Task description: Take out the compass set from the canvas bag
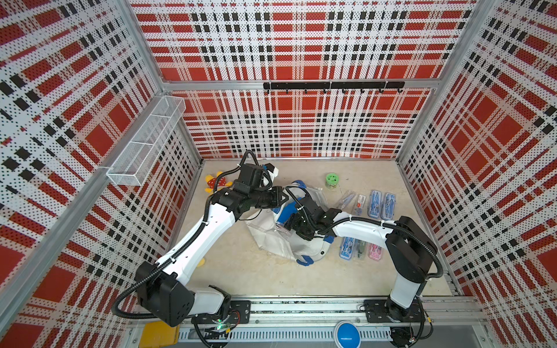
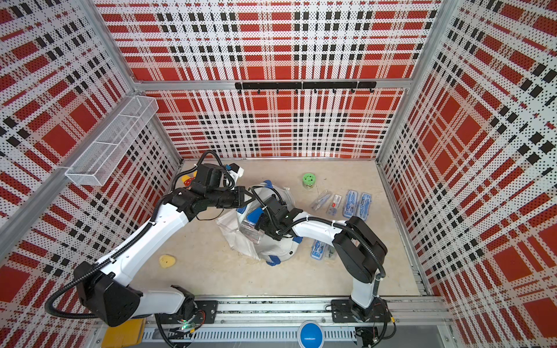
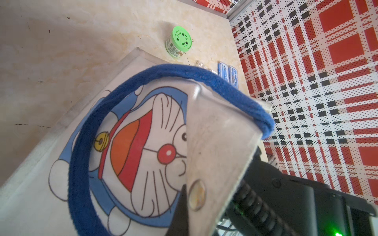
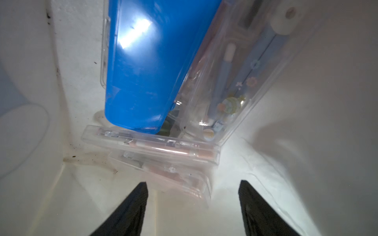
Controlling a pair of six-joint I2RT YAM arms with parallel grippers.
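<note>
The white canvas bag (image 1: 267, 237) with blue trim lies open mid-table; its cartoon print (image 3: 133, 149) fills the left wrist view. My left gripper (image 1: 277, 197) is shut at the bag's upper rim, on the cloth edge. My right gripper is part open inside the bag, with no object between its fingers. Below it in the right wrist view lie a blue case (image 4: 153, 59), a clear case with light-blue compass parts (image 4: 252, 66) and two slim clear cases (image 4: 149, 145) across their ends.
Several cases (image 1: 374, 203) lie on the table's right, partly under the right arm. A green round container (image 1: 332, 178) stands behind the bag. A red-yellow toy (image 1: 213, 181) is at left. The front-left table is mostly clear.
</note>
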